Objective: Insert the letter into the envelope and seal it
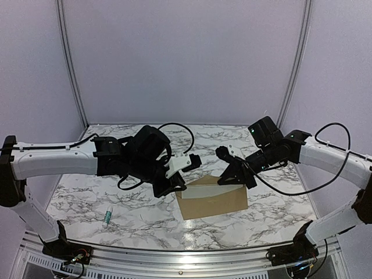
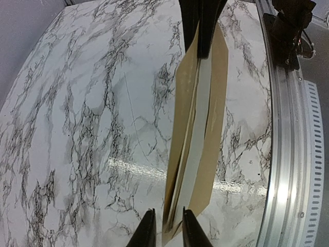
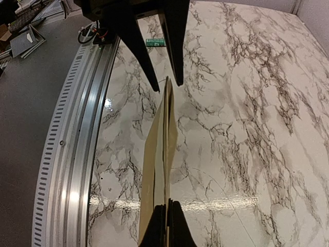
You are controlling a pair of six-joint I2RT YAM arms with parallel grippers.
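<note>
A brown envelope (image 1: pixel 214 204) hangs upright between my two grippers, with the white letter (image 2: pixel 196 123) showing along its opening. My right gripper (image 1: pixel 222 181) is shut on the envelope's top edge; in the right wrist view the paper runs between its fingertips. My left gripper (image 1: pixel 180 187) is part open at the envelope's left end; in the left wrist view its two fingertips (image 2: pixel 167 221) stand on either side of that end, and whether they touch it I cannot tell.
A small green-labelled tube (image 1: pixel 107 217) lies on the marble table (image 1: pixel 81 197) at the front left. The table around it and behind the arms is clear. A metal rail (image 1: pixel 181 256) runs along the front edge.
</note>
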